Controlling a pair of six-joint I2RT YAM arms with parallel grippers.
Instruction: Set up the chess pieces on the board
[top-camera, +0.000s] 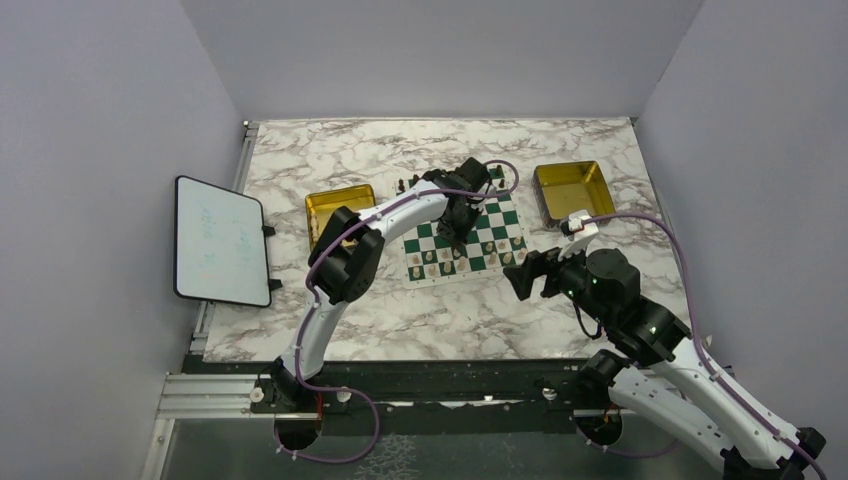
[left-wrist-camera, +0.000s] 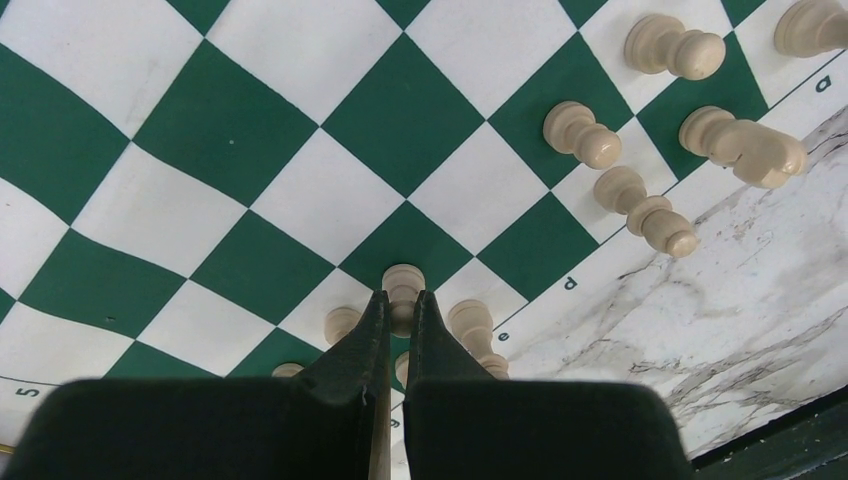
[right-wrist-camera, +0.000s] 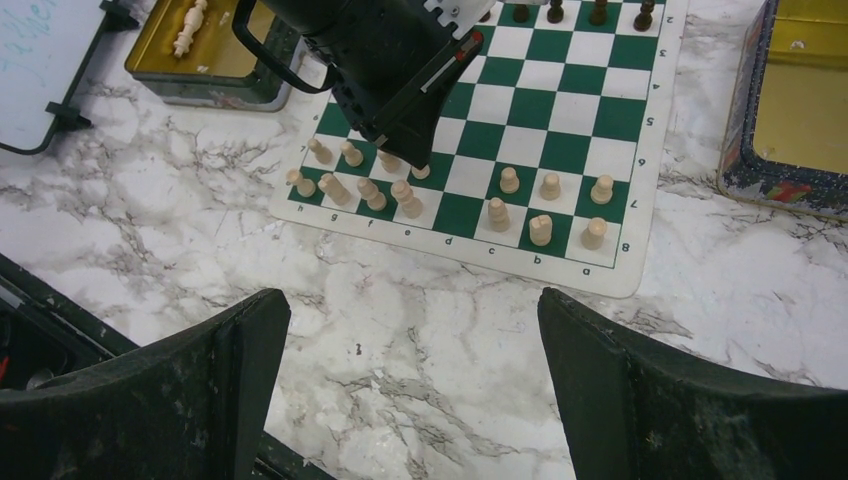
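My left gripper is shut on a pale pawn (left-wrist-camera: 404, 277), which stands upright at its fingertips over a green square in front of the piece on the e file. Whether the pawn's base touches the chess board (top-camera: 509, 217) I cannot tell. Other pale pieces stand along the near two rows, among them a knight (left-wrist-camera: 745, 147), a bishop (left-wrist-camera: 645, 209) and a pawn (left-wrist-camera: 582, 134). Dark pieces (right-wrist-camera: 598, 12) line the far side, partly hidden by the left arm. Off the board's near right corner, my right gripper is open and empty.
A gold tray (right-wrist-camera: 190, 72) at the left holds pale pieces. The tray (top-camera: 574, 190) at the right looks empty. A whiteboard (top-camera: 222, 240) stands far left. Marble table (right-wrist-camera: 400, 330) lies bare before the board, and the board's middle is clear.
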